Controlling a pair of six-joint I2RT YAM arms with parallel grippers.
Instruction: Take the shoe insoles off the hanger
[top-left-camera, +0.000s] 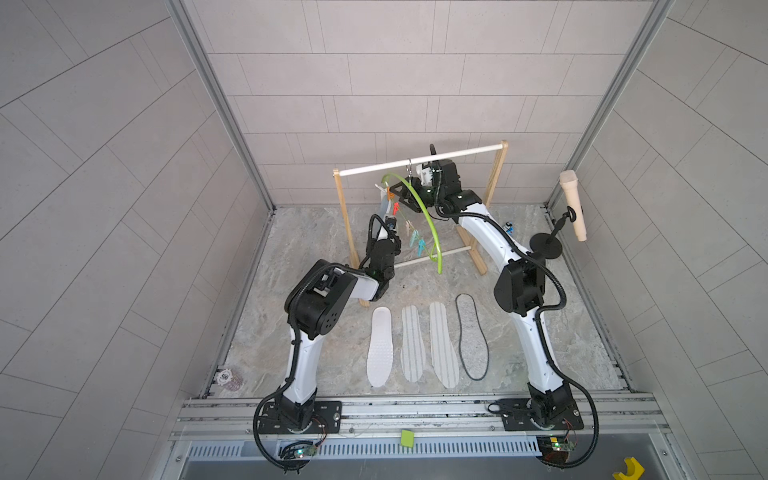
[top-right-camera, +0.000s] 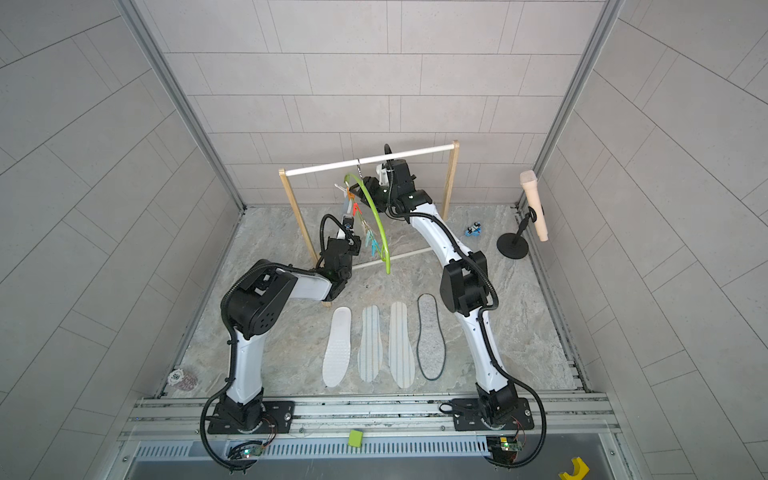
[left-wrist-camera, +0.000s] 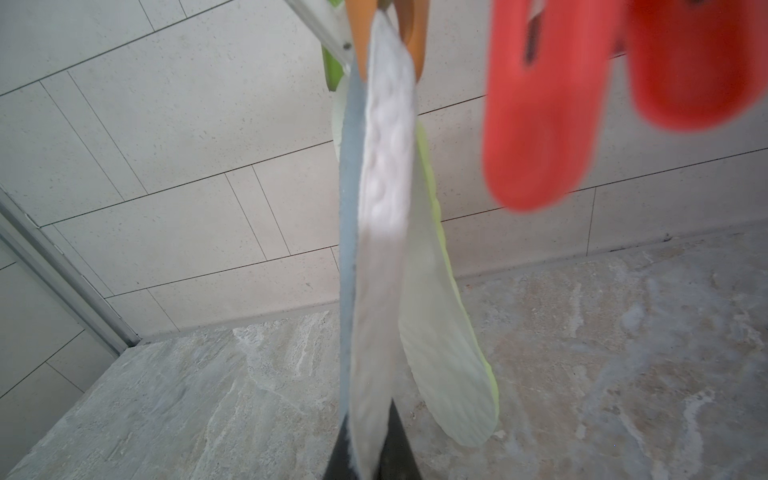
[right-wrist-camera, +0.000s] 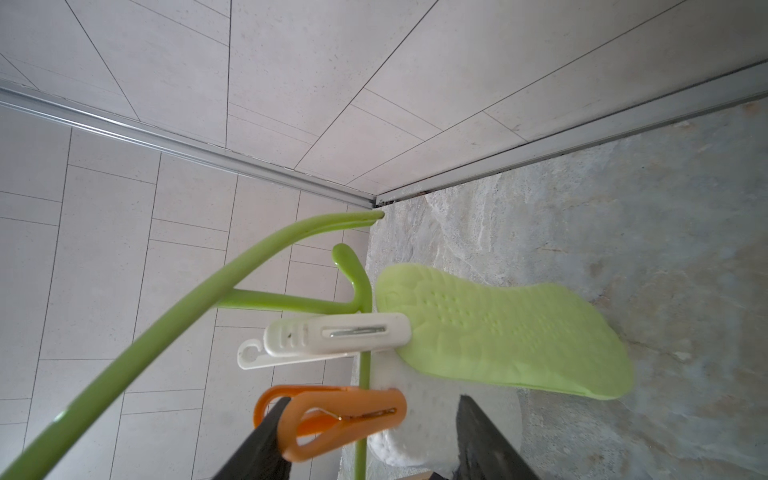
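Observation:
The green clip hanger (top-left-camera: 429, 217) hangs on the white rail. My left gripper is shut on a white insole (left-wrist-camera: 380, 200), which still hangs from an orange clip (left-wrist-camera: 406, 36). A pale green insole (right-wrist-camera: 500, 332) hangs beside it by a white clip (right-wrist-camera: 336, 332). My right gripper stands part open at the orange clip; one fingertip is close against or near it. Four insoles lie flat at the front, including a white one (top-left-camera: 380, 348) and a grey one (top-left-camera: 472, 336).
The wooden rack (top-left-camera: 344, 212) frames both wrists. Red pegs (left-wrist-camera: 540, 120) dangle close to the left wrist camera. A microphone-like stand (top-right-camera: 512, 245) stands at the back right. The floor left of the rack is mostly clear.

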